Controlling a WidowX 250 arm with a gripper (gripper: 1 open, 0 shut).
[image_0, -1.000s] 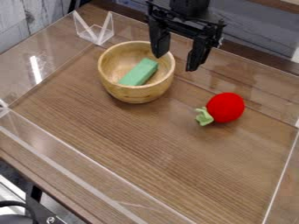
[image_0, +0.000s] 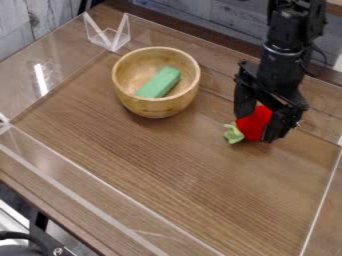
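My black gripper (image_0: 270, 106) is lowered over a red object (image_0: 255, 123) with a green stem on the right of the table, its fingers spread open around it. The gripper partly hides the red object. A wooden bowl (image_0: 130, 70) at the upper left holds a green oblong block (image_0: 159, 84).
A clear wire-like holder (image_0: 107, 32) stands at the back left. The front and left of the table are otherwise bare. A dark edge runs along the back right.
My gripper has moved from above the area right of the bowl rightward and down onto the red object. The bowl and green block look unmoved.
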